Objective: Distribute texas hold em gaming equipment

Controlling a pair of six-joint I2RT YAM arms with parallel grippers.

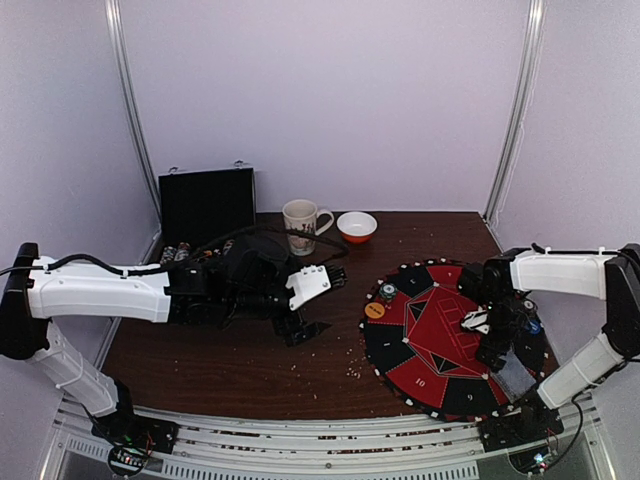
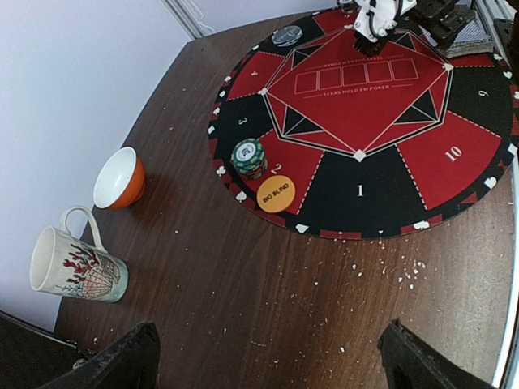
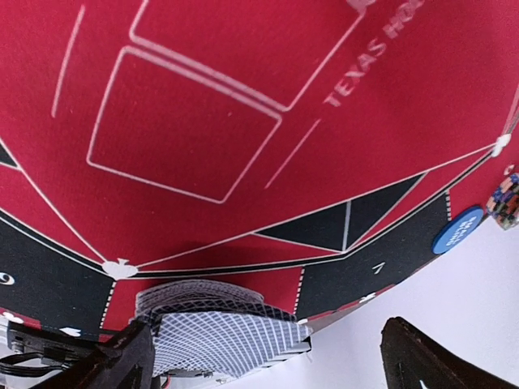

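Observation:
The round red and black poker mat lies on the right of the table. On it, in the left wrist view, a stack of chips stands beside the orange "BIG BLIND" disc. The right wrist view shows a blue blind disc near more chips. Grey-backed cards lie at the mat's edge, partly hidden by a finger. My right gripper is open low over the mat, the cards between its fingers in view but not gripped. Open and empty, my left gripper hangs above bare table.
An open black case stands at the back left, its contents partly hidden by my left arm. A mug and a white-and-orange bowl are at the back. The table's front left is clear.

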